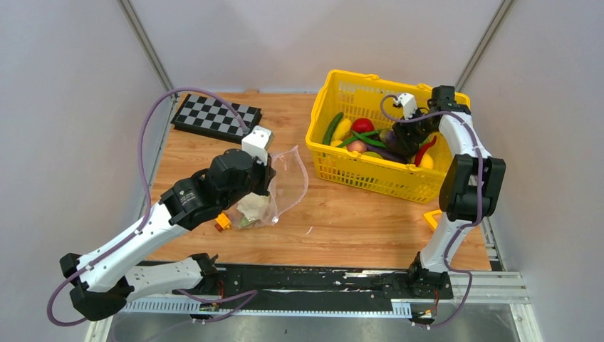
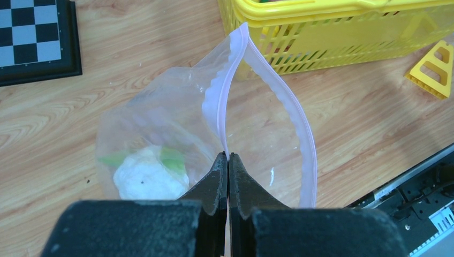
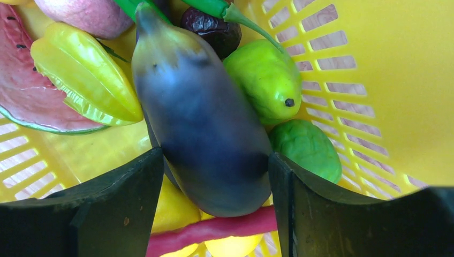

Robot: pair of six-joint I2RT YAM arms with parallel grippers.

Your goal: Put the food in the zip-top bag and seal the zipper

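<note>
In the left wrist view, the clear zip top bag [image 2: 166, 101] lies on the table with its zipper mouth spread apart. Inside it is a white cauliflower [image 2: 147, 174] with green leaves. My left gripper is shut on the bag's thin zipper edge. A large dark eggplant [image 3: 198, 101] rests among the food in the yellow basket [image 1: 377, 178]. My right gripper is open down in that basket, its fingers on either side of the eggplant's thick end. From above, the right gripper partly hides the eggplant.
Around the eggplant lie a green guava-like fruit [image 3: 267, 80], a star fruit [image 3: 85, 75] and a red chili [image 3: 214, 229]. A checkered board [image 1: 218, 116] sits at the back left, a yellow triangular piece [image 2: 433, 69] right of the basket's front. Bare table separates bag and basket.
</note>
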